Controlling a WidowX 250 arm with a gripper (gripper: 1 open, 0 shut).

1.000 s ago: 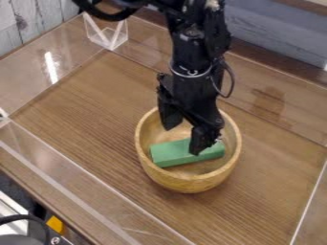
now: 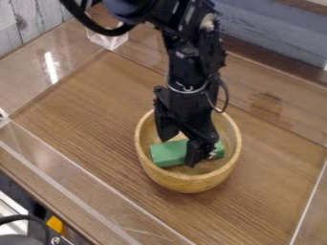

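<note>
A round tan bowl (image 2: 185,179) sits on the wooden table in the middle of the camera view. Inside it lies a green block (image 2: 171,157), partly covered by the black gripper (image 2: 182,140). The gripper points down into the bowl, its fingers spread apart over the block, one at the left and one reaching toward the block's right part. Whether they touch the block is unclear.
Bare wooden table (image 2: 71,115) surrounds the bowl. A clear plastic container (image 2: 109,31) stands at the back left. A pale wall runs along the back, and the table's edge crosses the lower left.
The arm and gripper have shifted slightly, the fingers sitting a little lower over the green block. The bowl and block look unmoved.
</note>
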